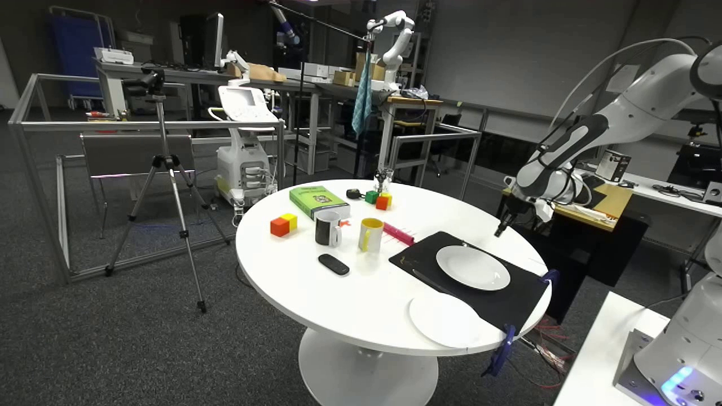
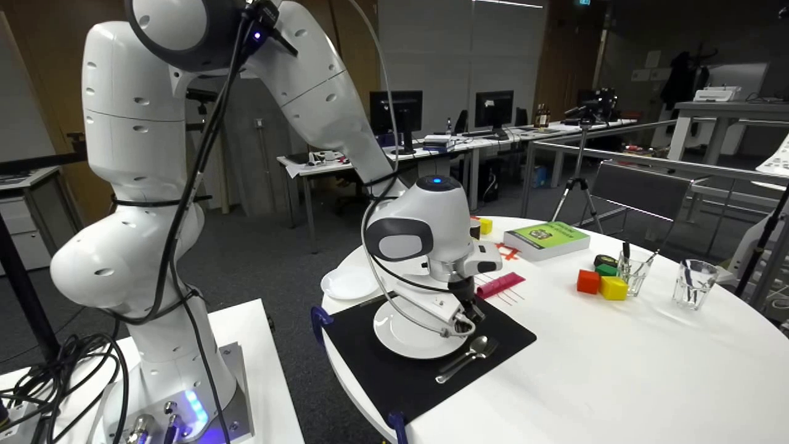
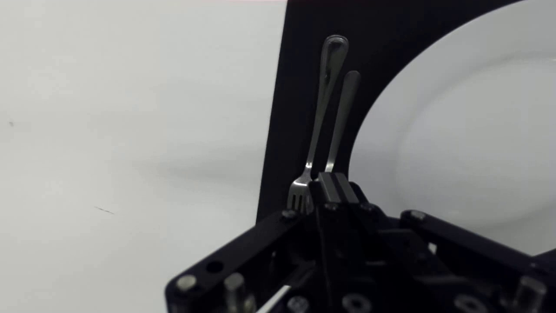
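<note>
My gripper is shut, its fingertips together and nothing showing between them. In exterior view 1, the gripper [image 1: 501, 230] hangs over the table just past the far edge of the black mat [image 1: 433, 251]. Below it in the wrist view lie a fork [image 3: 319, 125] and a second utensil [image 3: 342, 114], side by side on the mat strip; the second one's head is hidden by the fingers. Exterior view 2 shows a spoon [image 2: 478, 344] and the fork [image 2: 484, 349] beside a white plate [image 2: 403, 333] on the mat.
A second white plate [image 1: 443, 319] sits at the table's near edge. Mugs [image 1: 370, 234], a green book [image 1: 318, 202], coloured cubes [image 2: 588, 281] and glasses [image 2: 695, 282] stand farther off. Blue clamps [image 1: 501, 352] grip the table edge.
</note>
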